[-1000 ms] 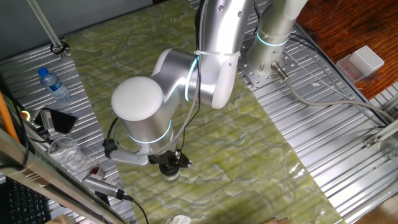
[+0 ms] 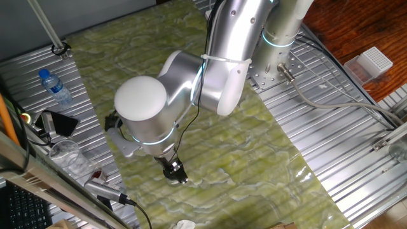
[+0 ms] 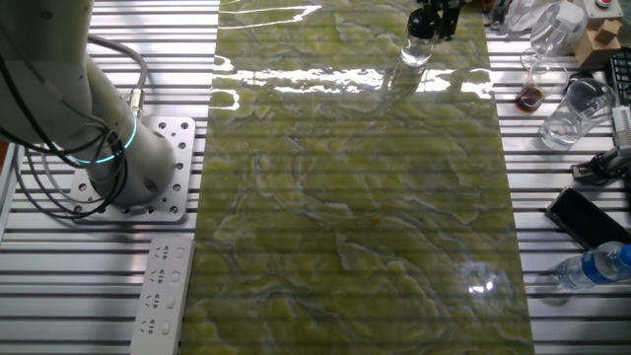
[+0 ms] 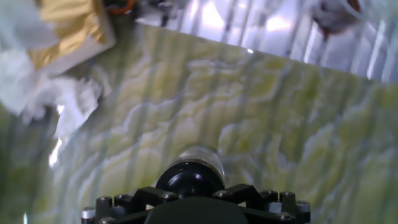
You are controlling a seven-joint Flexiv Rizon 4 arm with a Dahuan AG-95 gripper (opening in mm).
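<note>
A small clear glass bottle (image 3: 416, 51) with a round black cap (image 4: 189, 178) is at my gripper (image 2: 174, 172), on the marbled green mat (image 3: 345, 187). In the wrist view the fingers (image 4: 149, 195) are on both sides of the cap, and the gripper is still open around it. The glass body (image 4: 204, 157) shows just beyond the cap. Exterior view 2 catches only the lower end of the gripper, at the top edge. The bottle's base touches the mat.
Crumpled white tissue (image 4: 68, 99) and a yellow-brown box (image 4: 74, 31) lie near the mat's end. Beside the mat are clear cups (image 3: 577, 113), a phone (image 3: 589, 219) and a water bottle (image 3: 595, 264). A power strip (image 3: 163, 296) lies by the robot base. Most of the mat is bare.
My wrist has turned, swinging its side bracket away from the mat's near end. The gripper has shifted only slightly, with the bottle staying beneath it.
</note>
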